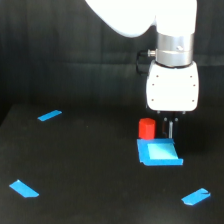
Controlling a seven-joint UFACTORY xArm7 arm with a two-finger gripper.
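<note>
A small red object (147, 128), block- or cup-like, stands upright at the back left edge of a blue square (143, 152) with a paler patch inside it. My gripper (170, 128) points straight down from the white arm, just right of the red object and over the back of the blue square. Its thin dark fingers blend into the black background, so how far apart they are is unclear. Nothing can be made out between them.
Blue tape strips mark the black table: one at the back left (50, 115), one at the front left (24, 188), one at the front right (196, 197). The table's left and middle are otherwise bare.
</note>
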